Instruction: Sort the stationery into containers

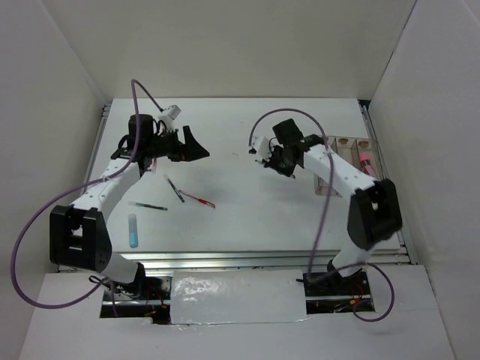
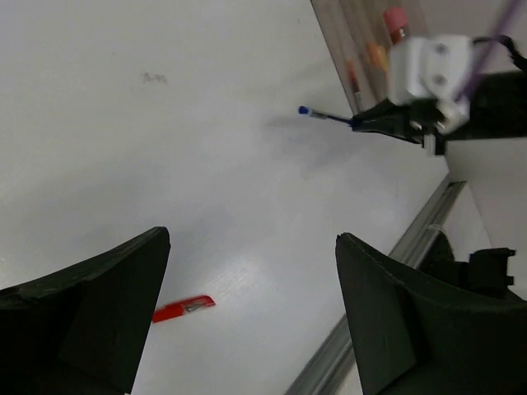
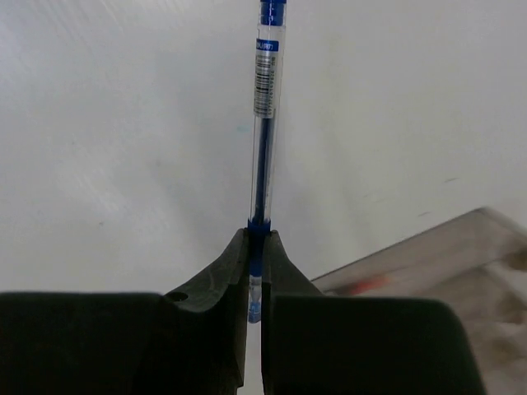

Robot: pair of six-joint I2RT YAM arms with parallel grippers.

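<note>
A blue gel pen (image 3: 265, 148) is gripped by my right gripper, seen near the container in the top and right wrist views. My left gripper stands open and empty over the left half of the table. On the table below it lie a red pen (image 2: 183, 309) (image 1: 198, 199), two dark pens (image 1: 148, 206) (image 1: 175, 189) and a light blue item (image 1: 133, 230). The divided container (image 1: 337, 189) stands at the right, holding pink and orange items, partly hidden by my right arm.
The white table (image 1: 247, 225) is clear in its middle and back. Walls enclose both sides and the back, and metal rails run along the table's edges.
</note>
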